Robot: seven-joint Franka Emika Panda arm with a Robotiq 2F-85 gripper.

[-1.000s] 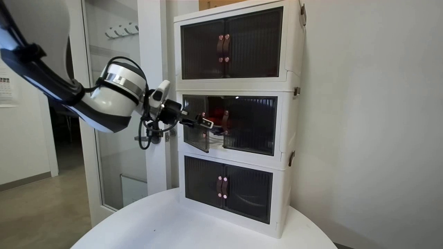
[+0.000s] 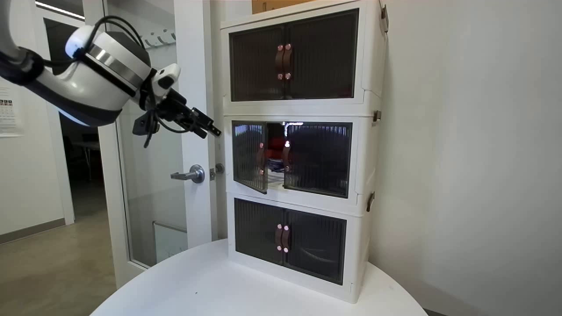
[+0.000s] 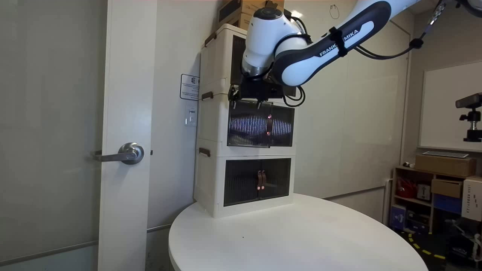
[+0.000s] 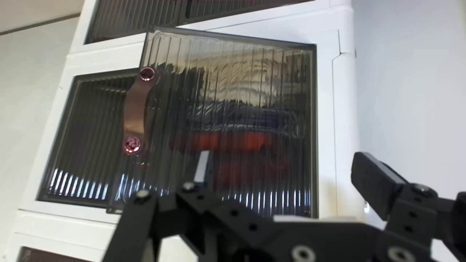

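Note:
A white cabinet (image 2: 295,108) stacks three compartments with dark ribbed doors. Its middle left door (image 2: 246,155) is ajar, swung out toward the room, with a brown strap handle (image 4: 135,109) on its free edge. Beside it, the middle right door (image 2: 318,158) looks closed. Red and dark items (image 4: 231,142) show blurred through the ribbed panel. My gripper (image 2: 209,131) hangs in front of the ajar door, up and left of it in exterior view 1, apart from the handle. Its fingers (image 3: 260,104) are spread, and nothing shows between them in the wrist view (image 4: 284,170).
The cabinet stands on a round white table (image 3: 289,230), whose front is bare. A glass door with a lever handle (image 2: 189,174) stands left of the cabinet. Upper doors (image 2: 321,58) and lower doors (image 2: 316,245) are closed.
My arm has drawn back up and to the left, away from the gap between the middle doors. The left door remains ajar at about the same angle.

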